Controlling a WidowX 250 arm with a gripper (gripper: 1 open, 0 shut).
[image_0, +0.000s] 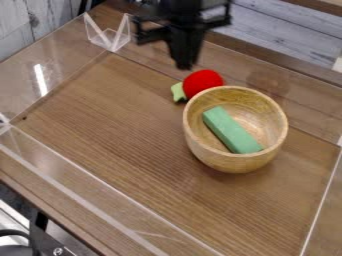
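A wooden bowl (255, 114) sits on the right side of the table, with a green block (230, 130) lying inside it. A red round object (203, 83) lies just behind the bowl, with a small green piece (179, 92) beside it. My gripper (185, 45) is raised at the top of the view above and behind them, dark and motion-blurred; I cannot see how its fingers stand.
A clear plastic container (110, 31) stands at the back left. The wooden table (100, 160) is bare across the left and front. A white ribbed wall runs along the far edge.
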